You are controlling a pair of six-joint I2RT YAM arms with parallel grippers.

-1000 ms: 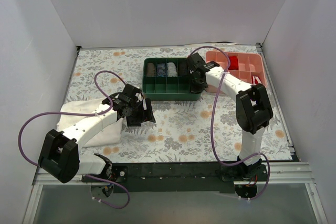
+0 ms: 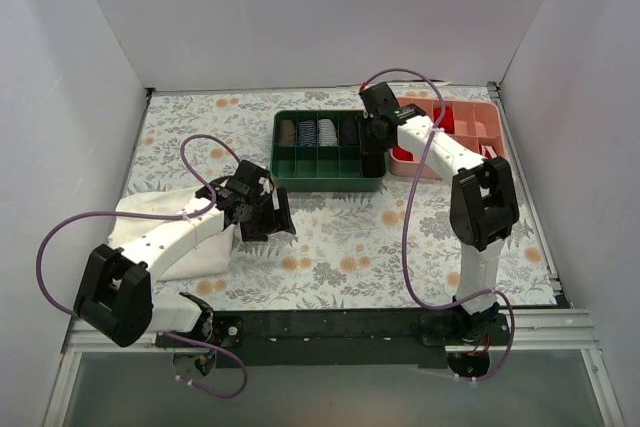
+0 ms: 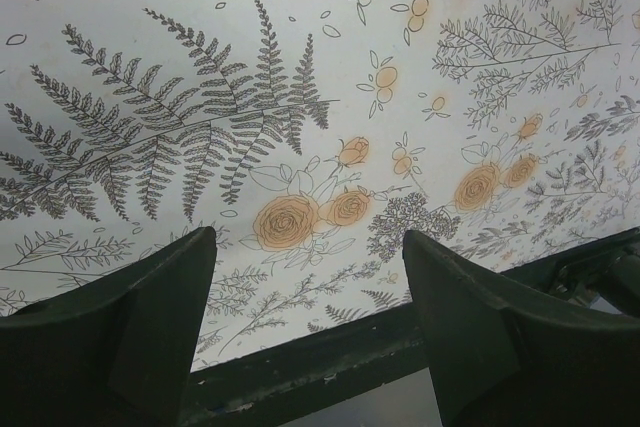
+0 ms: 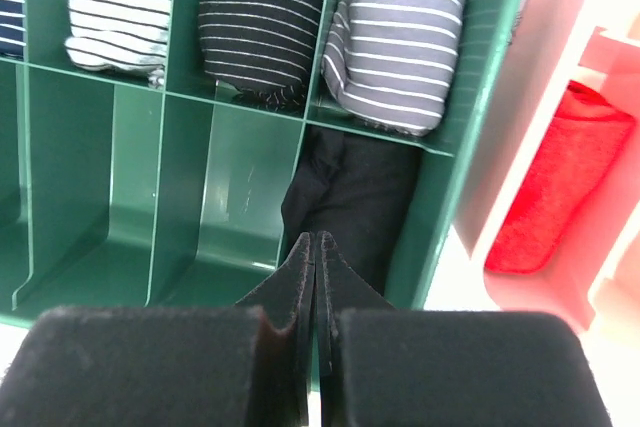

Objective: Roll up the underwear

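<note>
A black bundle of underwear (image 4: 360,202) lies in the front right compartment of the green divided box (image 4: 450,147), also visible in the top view. Over that bundle, in the right wrist view, my right gripper is shut; no cloth shows between its fingertips. Wide apart, the fingers of my left gripper frame only bare patterned tablecloth, so it is open and empty. In the back row of the box sit rolled striped pieces, among them a grey one (image 4: 400,37) and a black one (image 4: 262,22).
Right of the green box stands a pink divided box (image 2: 480,119) holding red items (image 4: 565,182). A folded white cloth (image 2: 200,257) lies at the left, partly under my left arm. The front middle of the table is clear.
My right gripper has shifted back from the front right compartment, and more of the black bundle shows there in the top view. The left arm looks unmoved.
</note>
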